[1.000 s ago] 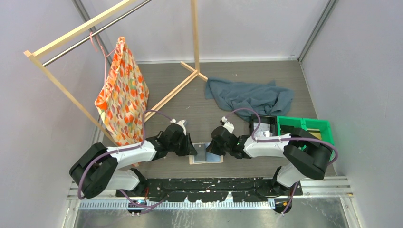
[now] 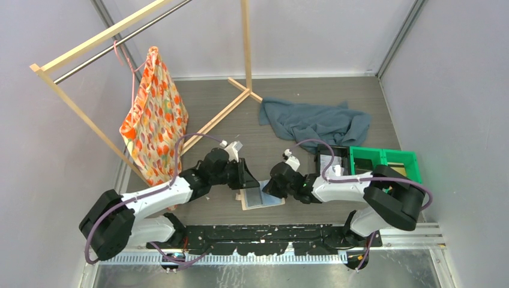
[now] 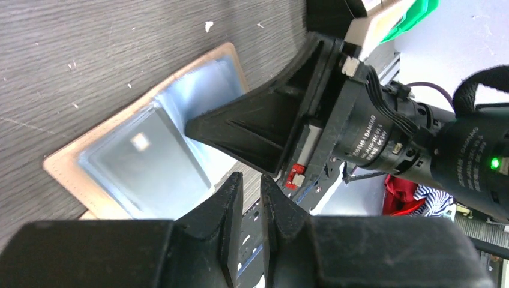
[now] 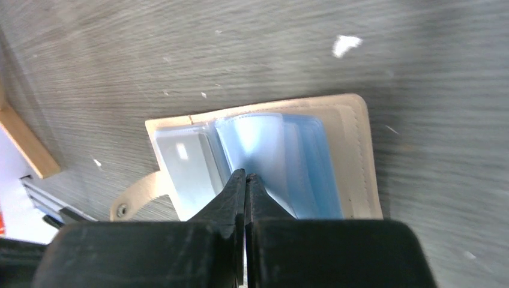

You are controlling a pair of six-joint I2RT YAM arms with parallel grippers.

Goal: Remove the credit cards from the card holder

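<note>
The beige card holder lies on the grey floor between the arms, a strap at one side, with clear and blue plastic sleeves; a pale card-like panel shows in it. My left gripper hangs above the holder, part open with a narrow gap and nothing visible between its fingers. My right gripper is shut, its tips down at the blue sleeves; whether anything thin is between them is hidden.
An orange patterned bag hangs from a wooden rack at left. A teal cloth lies behind; green bins and a black box stand at right. Bare floor lies behind the holder.
My left gripper has lifted and moved back, away from the holder's left part. My right gripper has barely moved; the holder has shifted slightly.
</note>
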